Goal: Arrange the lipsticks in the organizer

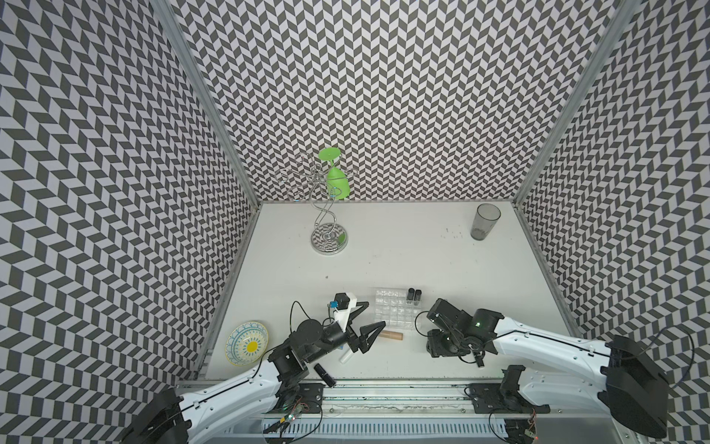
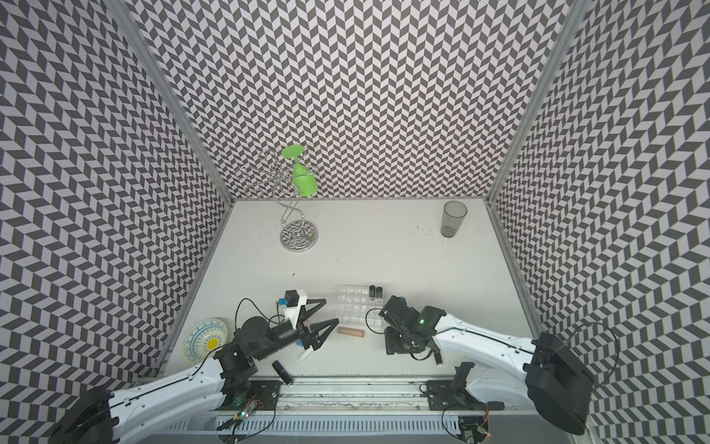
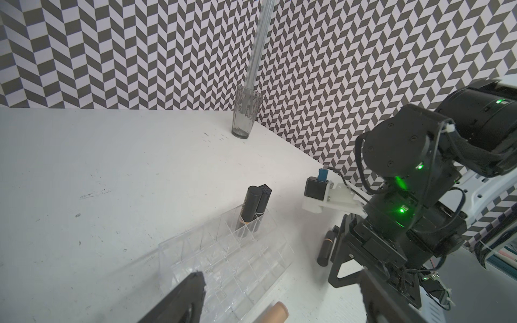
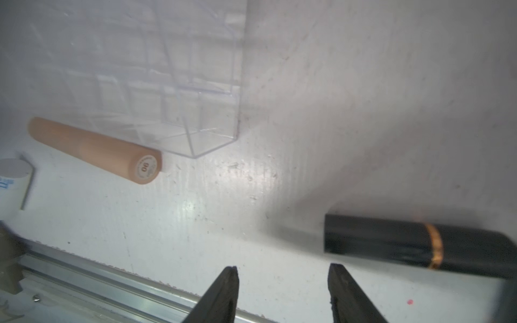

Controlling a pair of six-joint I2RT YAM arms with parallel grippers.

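The clear grid organizer [image 1: 394,307] sits at front centre, with two black lipsticks [image 3: 249,204] upright in its back-right slots. A tan lipstick [image 4: 94,148] lies along its front side; a black lipstick with an orange band [image 4: 377,237] lies to its right, under my right gripper, whose fingers are apart and empty over the table. My left gripper [image 1: 369,318] hangs open at the organizer's left, nothing between its fingers. A white tube [image 1: 345,355] lies below it and another black one [image 1: 324,374] near the front edge.
A patterned plate [image 1: 235,342] lies at front left. A metal stand with green parts [image 1: 336,185] stands at back left, a glass [image 1: 485,222] at back right. The middle and back of the table are mostly clear.
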